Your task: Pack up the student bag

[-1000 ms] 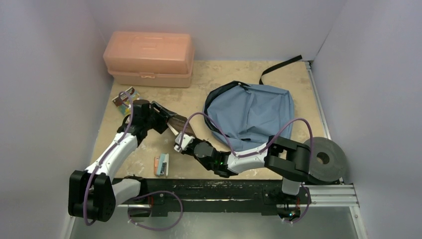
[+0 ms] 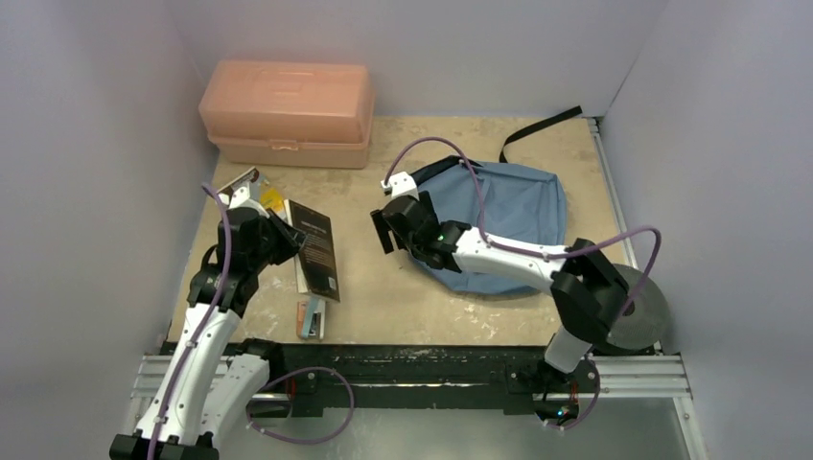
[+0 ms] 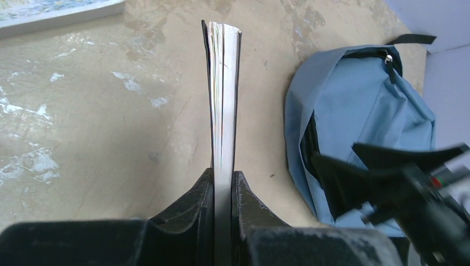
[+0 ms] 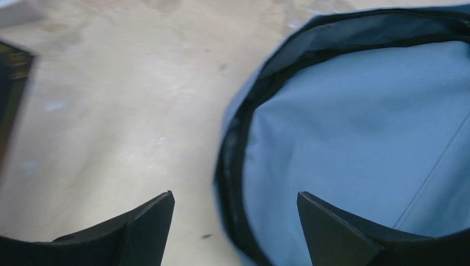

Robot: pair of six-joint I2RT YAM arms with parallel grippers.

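Note:
A dark-covered book (image 2: pixel 315 251) stands on edge at the left of the top view, with my left gripper (image 2: pixel 295 243) shut on it. The left wrist view shows the book's pale page edges (image 3: pixel 224 94) rising between the fingers. The blue bag (image 2: pixel 522 211) lies on the right half of the table, its black-lined mouth (image 4: pixel 230 160) facing left. Over that mouth hovers my right gripper, fingers parted and empty. One finger is above the table, the other above the bag's cloth. A stapler (image 2: pixel 312 319) sits near the front edge, just in front of the book.
A closed pink box (image 2: pixel 286 105) occupies the back left. Partly hidden behind my left arm is a colourful flat item (image 2: pixel 259 186). The black strap (image 2: pixel 542 127) trails behind the bag. Bare table (image 2: pixel 369 292) separates book and bag.
My right gripper has parted from the book, swung right and back over the bag's mouth. The left gripper has carried the book left, turning it more upright.

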